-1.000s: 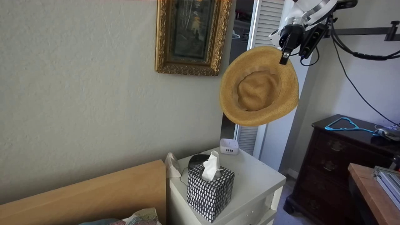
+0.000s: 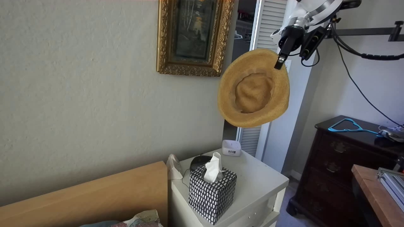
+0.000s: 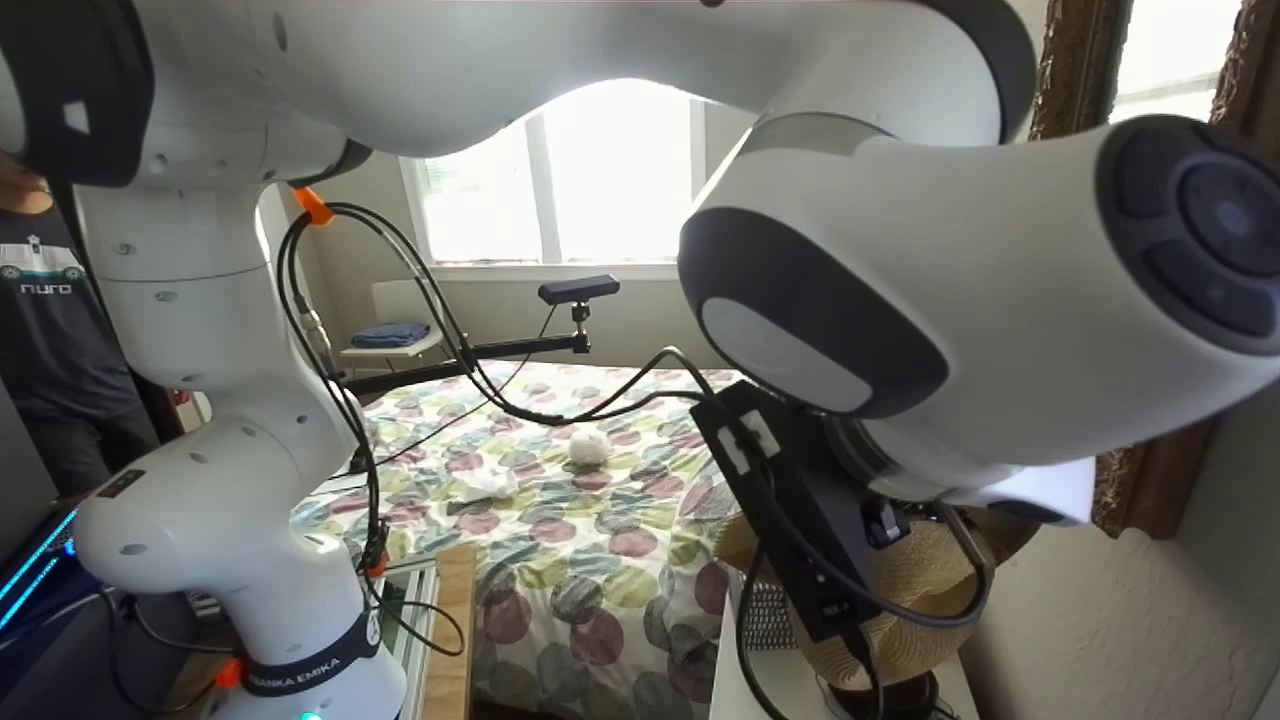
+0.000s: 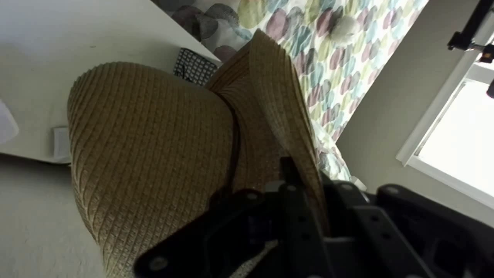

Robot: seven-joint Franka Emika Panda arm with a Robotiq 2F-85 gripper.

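Observation:
A tan straw hat [image 2: 254,92] hangs in the air above the white nightstand, its open underside facing exterior view 1. My gripper [image 2: 280,63] is shut on the brim at the hat's upper right. Seen from the wrist, the ribbed crown [image 4: 153,153] fills the left and middle, and the brim [image 4: 282,97] runs down between the dark fingers. In exterior view 2 the hat [image 3: 924,588] is partly covered by the arm and the wrist camera.
On the nightstand [image 2: 257,172] stand a black-and-white tissue box [image 2: 212,193], a small white box [image 2: 231,147] and a dark round object. A gold-framed picture [image 2: 195,72] hangs close left of the hat. The patterned bed [image 3: 576,528] lies beyond.
The hat and gripper have shifted slightly left in exterior view 1, with the gripper a little lower. The hat has turned somewhat, still held by its brim.

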